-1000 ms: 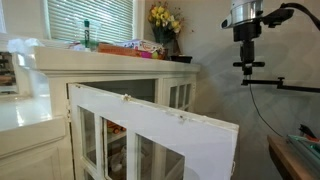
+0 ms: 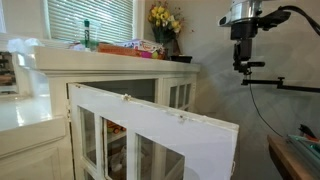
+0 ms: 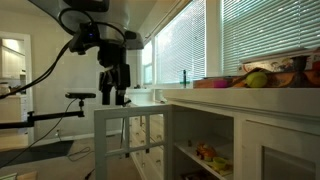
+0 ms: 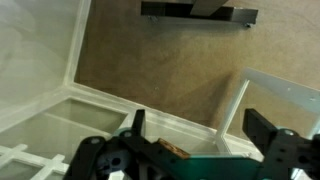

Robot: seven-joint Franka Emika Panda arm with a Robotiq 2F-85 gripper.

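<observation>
My gripper is open, its two fingers wide apart at the bottom of the wrist view with nothing held between them. In the first exterior view the gripper [image 2: 244, 68] hangs in the air at the upper right, clear of the cabinet. The white cabinet door [image 2: 165, 125], with window-like openings, stands swung out from the white cabinet [image 2: 110, 62]. From the second exterior view, the gripper [image 3: 113, 92] appears above and left of the open door [image 3: 166, 140]; their depth apart is hard to tell.
Several fruit-like items [image 3: 210, 155] lie on the shelf inside the cabinet. Yellow flowers [image 2: 165, 20] and colourful boxes [image 2: 140, 47] stand on the countertop. A brown wooden edge [image 2: 290, 158] is at the lower right. Open air surrounds the gripper.
My gripper has shifted slightly to the left in the first exterior view. The door and the countertop things look the same.
</observation>
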